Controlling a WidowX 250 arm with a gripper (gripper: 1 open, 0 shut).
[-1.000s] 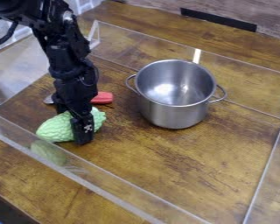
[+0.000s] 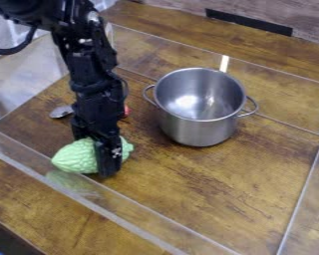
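Observation:
My black gripper [image 2: 104, 150] reaches down at the left onto a pale green textured object [image 2: 77, 156], its fingers over and around the object's right part; whether they are closed on it is hard to tell. Behind the arm, a small red item [image 2: 124, 111] and a metal piece [image 2: 61, 112], perhaps a utensil, are mostly hidden. A steel pot [image 2: 199, 127] with two side handles stands on the wooden table [image 2: 209, 199] to the right of my gripper.
Clear panels border the table area on the left, front and right. The table in front of the pot and to its right is bare.
My gripper and the green object have moved slightly to the right and toward the front. The red item is now more hidden behind the arm.

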